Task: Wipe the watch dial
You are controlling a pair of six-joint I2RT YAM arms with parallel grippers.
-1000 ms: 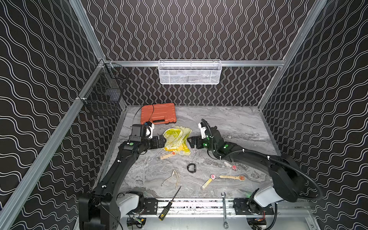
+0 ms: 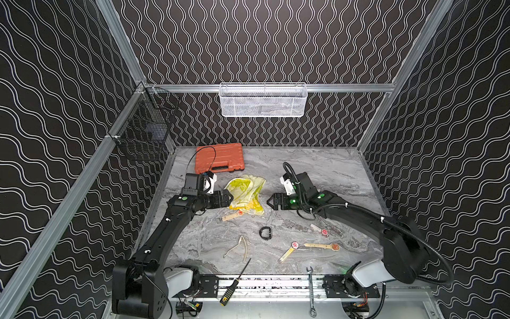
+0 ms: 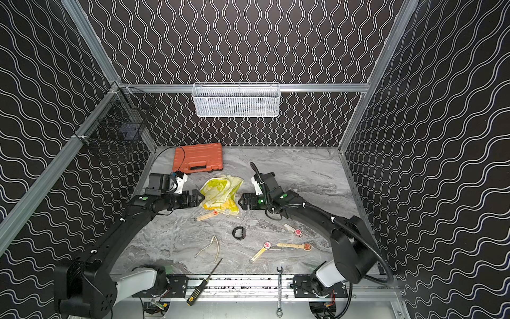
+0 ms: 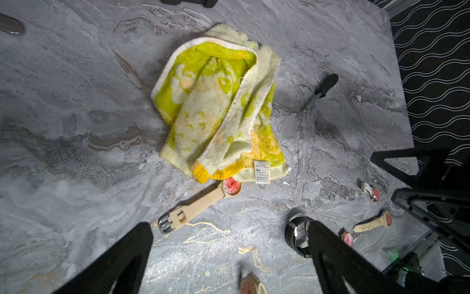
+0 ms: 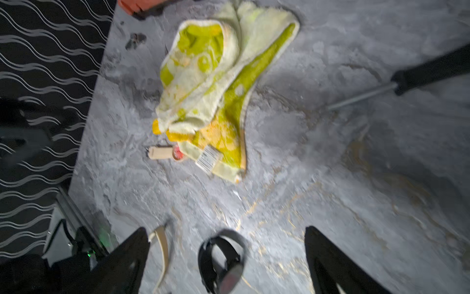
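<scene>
A crumpled yellow and white cloth [image 2: 245, 191] lies mid-table. A beige watch with red dial [image 4: 231, 186] sticks out from its lower edge. A black watch [image 2: 265, 233] lies nearer the front, among other light-strapped watches [image 2: 294, 245]. My left gripper [image 2: 227, 200] is open just left of the cloth, above the table. My right gripper [image 2: 273, 201] is open just right of it. Neither has anything visible between its fingers. The right wrist view is blurred.
An orange case [image 2: 217, 157] lies at the back left. A screwdriver [image 5: 426, 68] lies right of the cloth. Another screwdriver [image 2: 233, 287] and a wrench [image 2: 311, 292] lie at the front rail. The back right is clear.
My right gripper has shifted about beside the cloth, now slightly farther right and nearer the front. My left arm has moved slightly toward the front right. The cloth looks the same.
</scene>
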